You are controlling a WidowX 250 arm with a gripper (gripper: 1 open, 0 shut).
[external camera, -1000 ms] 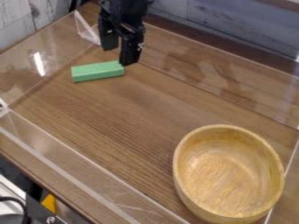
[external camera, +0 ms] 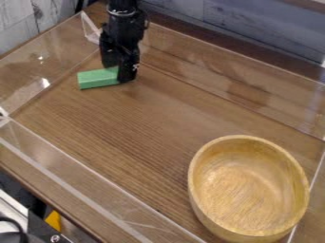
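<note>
A small green block lies on the wooden table at the upper left. My black gripper is down at the block's right end, with its arm rising behind it toward the back. The fingers are small and dark here, and whether they touch the block is hard to tell.
A large yellow bowl stands at the front right. The middle and back right of the table are bare. A wall edge runs along the back, and the table's left edge shows dark cables and a yellow item at the lower left.
My gripper has come down and a little to the left, from above and behind the green block to its right end. The block and bowl look unmoved.
</note>
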